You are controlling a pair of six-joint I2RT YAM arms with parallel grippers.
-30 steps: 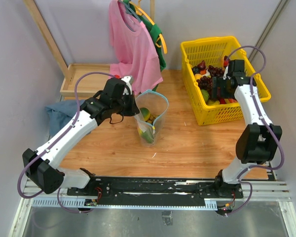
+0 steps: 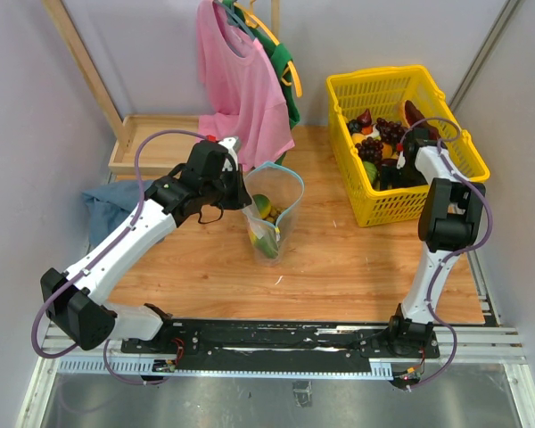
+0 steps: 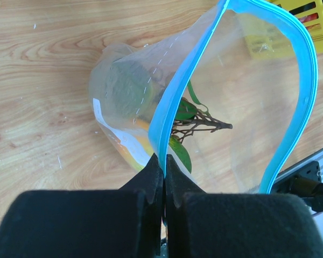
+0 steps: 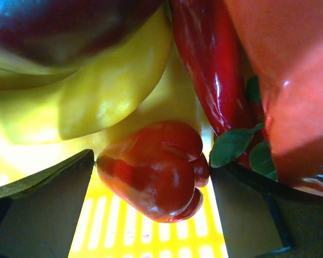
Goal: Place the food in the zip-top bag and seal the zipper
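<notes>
The clear zip top bag [image 3: 118, 80] with a blue zipper rim [image 3: 307, 80] stands on the table, its mouth open, with some food inside, including green leaves and stems [image 3: 196, 123]. My left gripper is shut on the edge of the bag's mouth, pinching the blue rim. In the right wrist view, a red wax apple [image 4: 151, 172] lies between the fingers of my right gripper. Those fingers are part open, one on each side of the fruit and close to it; whether they touch it, I cannot tell. My right arm reaches down into the yellow basket [image 2: 374, 209].
Around the wax apple lie a yellow banana-like fruit [image 4: 113, 91], a dark purple item [image 4: 70, 27], a red chili [image 4: 210, 59] and a large orange-red item [image 4: 296, 80]. Hanging clothes [image 2: 245, 80] stand behind the bag. Bare table separates bag and basket.
My right arm has moved lower and slightly left, and its gripper has gone deeper into the basket. The left arm and the bag have stayed where they were.
</notes>
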